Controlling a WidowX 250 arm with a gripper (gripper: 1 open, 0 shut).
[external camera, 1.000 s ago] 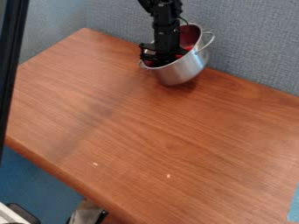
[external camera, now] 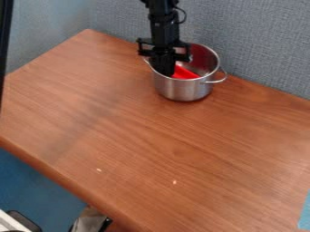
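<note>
A steel pot (external camera: 179,89) with side handles stands upright on the wooden table near the back wall. Something red (external camera: 186,74) lies inside it. My black gripper (external camera: 165,67) is lowered into the pot's left part, beside the red thing. Its fingertips are hidden in the pot, so whether anything is between them does not show.
The wooden table (external camera: 145,163) is bare in front of and left of the pot. A grey fabric wall (external camera: 248,50) rises behind it. The table's left edge drops to a blue floor.
The pot was tilted toward my gripper and now stands upright, slightly further forward and right. My gripper has shifted slightly, still at the pot's left part.
</note>
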